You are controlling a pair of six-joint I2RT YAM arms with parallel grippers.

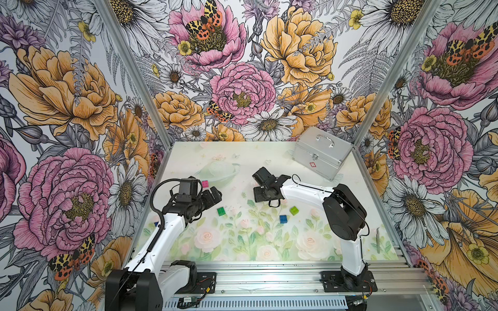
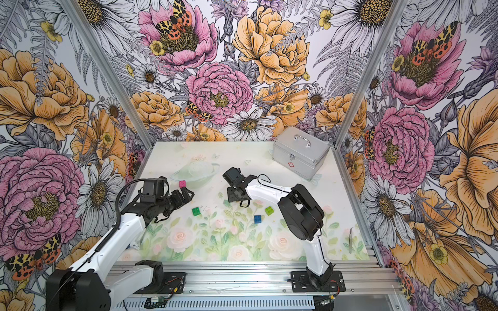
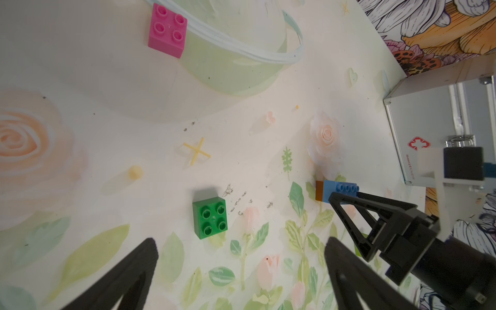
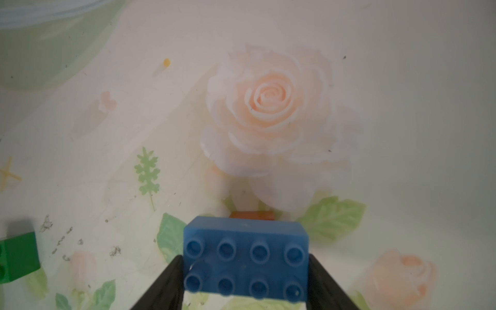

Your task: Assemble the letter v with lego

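Observation:
My right gripper is shut on a long blue brick (image 4: 246, 258), its studs facing the right wrist camera. An orange piece (image 4: 252, 215) shows just beyond the blue brick; whether they are joined I cannot tell. In the left wrist view the same blue brick (image 3: 338, 191) has the orange piece (image 3: 320, 190) against its far side. Empty and wide apart are the fingers of my left gripper, with a green brick (image 3: 210, 217) on the table ahead of them. A pink brick (image 3: 168, 30) lies farther back.
Another blue brick (image 1: 283, 218) and a lime brick (image 1: 294, 210) lie front-right of the right gripper. A silver case (image 1: 322, 153) occupies the back right corner. Tweezers (image 1: 378, 240) rest near the right edge. The table's front middle is clear.

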